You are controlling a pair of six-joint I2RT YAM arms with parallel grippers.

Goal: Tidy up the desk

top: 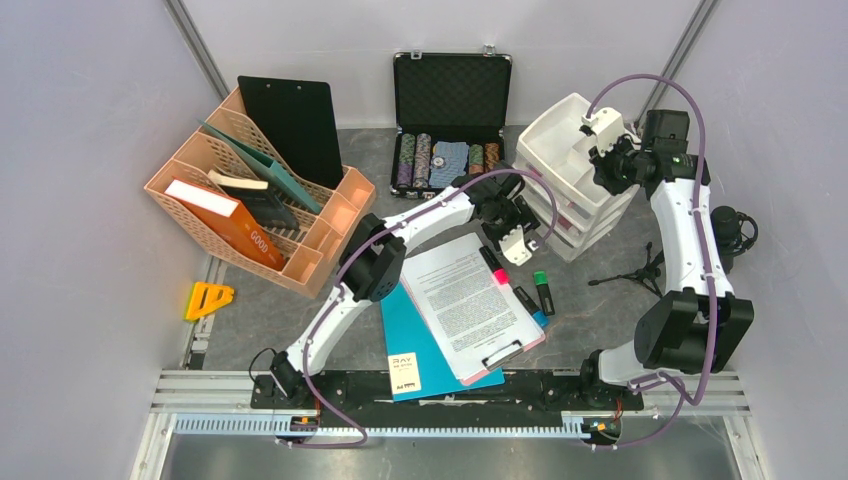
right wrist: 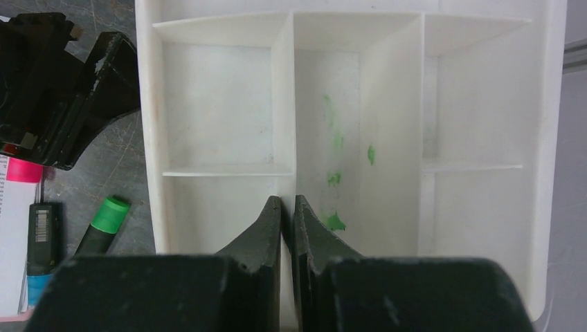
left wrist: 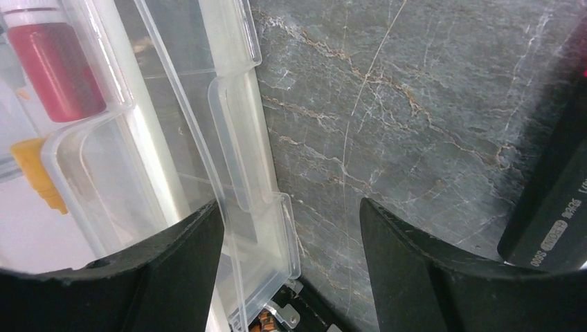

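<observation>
A white drawer unit (top: 575,165) with clear drawers stands at the back right. My right gripper is shut on the thin divider (right wrist: 284,149) of its top tray. Beside the unit's left face is my left gripper, part open, its fingers spread around the front edge of a clear drawer (left wrist: 239,138); whether they touch it I cannot tell. Through the plastic show a red-bodied item (left wrist: 59,69) and something yellow (left wrist: 38,166). Highlighters lie on the desk: pink-capped (top: 494,265), green-capped (top: 544,292) and blue-capped (top: 530,305).
A clipboard with paper (top: 470,300) rests over a blue folder (top: 425,345). An open case of poker chips (top: 450,150) is at the back; an orange organizer (top: 320,235) with books stands left. Right of the unit lie a small tripod (top: 640,272) and black headphones (top: 735,230).
</observation>
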